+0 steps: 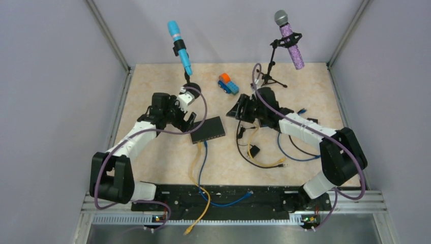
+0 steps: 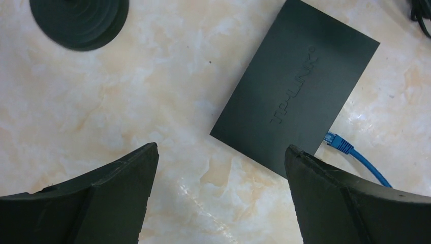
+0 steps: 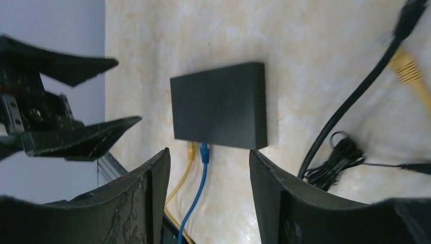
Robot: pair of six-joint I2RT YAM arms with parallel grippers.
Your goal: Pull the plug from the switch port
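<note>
A flat black switch lies in the middle of the table; its top bears TP-LINK lettering in the left wrist view. Side by side on its front edge are a yellow plug and a blue plug, both in ports. In the left wrist view only the blue plug shows. My left gripper is open above the table at the switch's left end, nothing between its fingers. My right gripper also stands open and empty, to the right of the switch in the top view.
A black cable, a yellow cable and a small black adapter lie right of the switch. Behind it are a blue microphone's round base and a toy car. Clear table lies at the front left.
</note>
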